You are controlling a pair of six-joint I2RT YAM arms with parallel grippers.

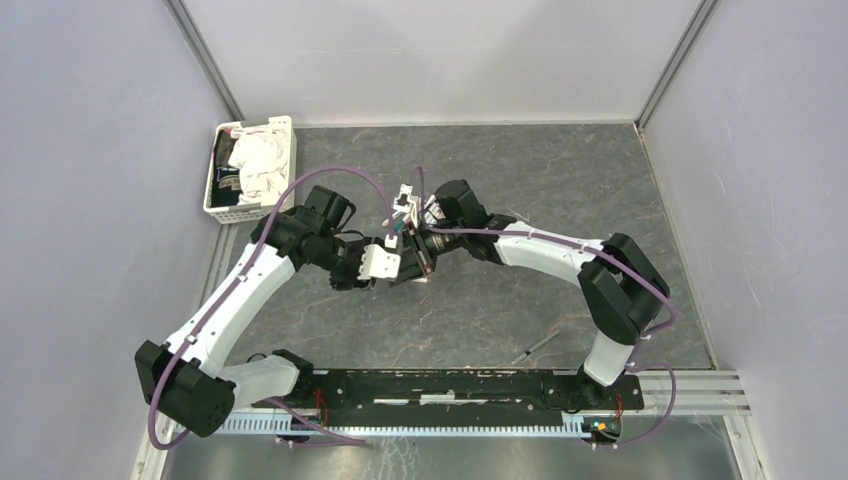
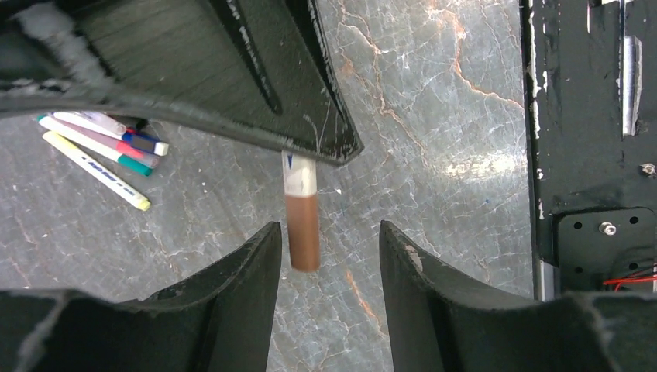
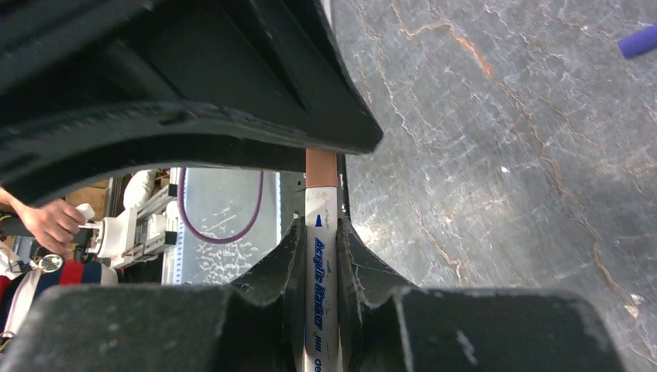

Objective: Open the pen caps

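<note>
An orange-capped white marker (image 3: 320, 271) is held level between the fingers of my right gripper, which is shut on it. My left gripper is open around the marker's orange end (image 2: 303, 232), as seen in the left wrist view, with no contact visible. The right gripper's dark body covers the marker's upper part there. Several loose markers (image 2: 97, 167), with yellow, teal, blue and pink caps, lie on the grey floor. The right wrist view also has a blue piece (image 3: 638, 40) on the floor. In the top view both grippers meet near the middle.
A white basket (image 1: 215, 205) with cloths stands at the back left. A thin pen-like item (image 1: 536, 345) lies at the front right. The floor at the right and front is mostly clear.
</note>
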